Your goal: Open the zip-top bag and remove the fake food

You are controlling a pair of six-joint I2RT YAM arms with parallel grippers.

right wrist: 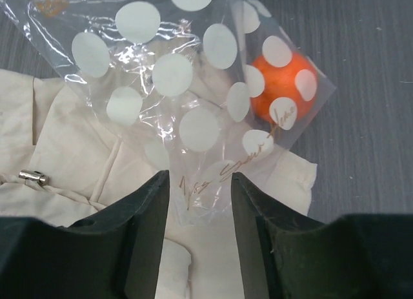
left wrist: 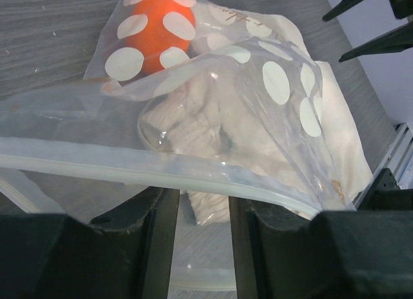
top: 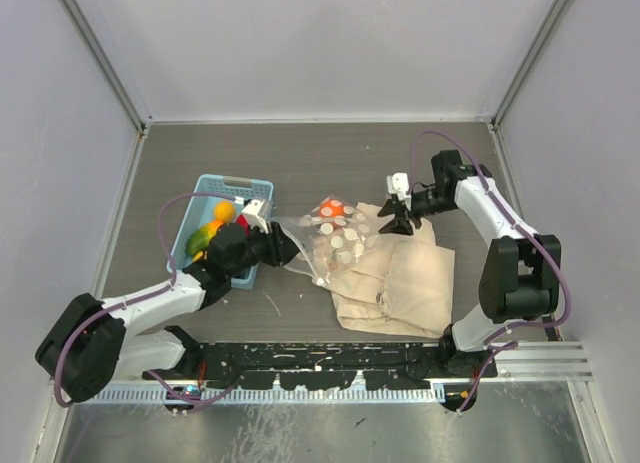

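A clear zip top bag with white dots lies mid-table, its mouth gaping toward the left arm. Inside it an orange round food piece shows through the plastic. My left gripper is part open at the bag's mouth, with the upper zip edge crossing just beyond its fingertips. The lower edge bows beneath it. In the right wrist view, my right gripper is part open over the closed end of the bag, the plastic seen between its fingers. Neither grips anything.
A blue basket with several food pieces stands at the left, partly behind the left arm. A beige cloth bag lies under and right of the plastic bag. The back of the table is clear.
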